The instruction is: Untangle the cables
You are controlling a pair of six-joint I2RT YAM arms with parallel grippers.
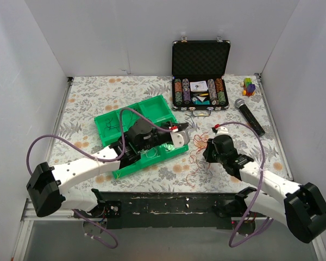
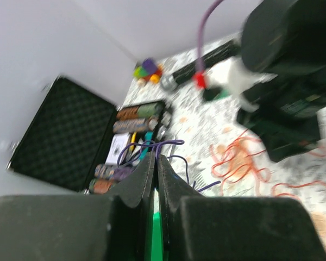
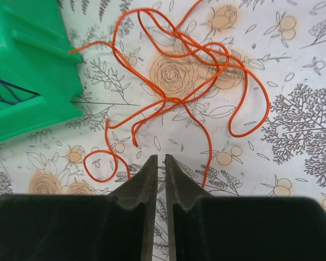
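Note:
A tangle of orange cable (image 3: 168,100) lies on the floral table between the green tray (image 1: 106,125) and my right gripper (image 1: 211,149); in the right wrist view that gripper points down over it, shut, with nothing clearly visible between its fingertips. My left gripper (image 1: 180,130) is raised over the tray's right side. In the left wrist view it (image 2: 158,157) is shut, with thin dark purple cable (image 2: 174,142) looped across its fingertips; whether this is pinched or draped is unclear. More dark cable (image 3: 11,89) lies in the tray.
An open case of chips (image 1: 200,92) stands at the back, with a microphone (image 1: 250,117) and a colourful toy (image 1: 248,86) at the right. Walls enclose the back and sides. Some bare table is free left of and behind the tray.

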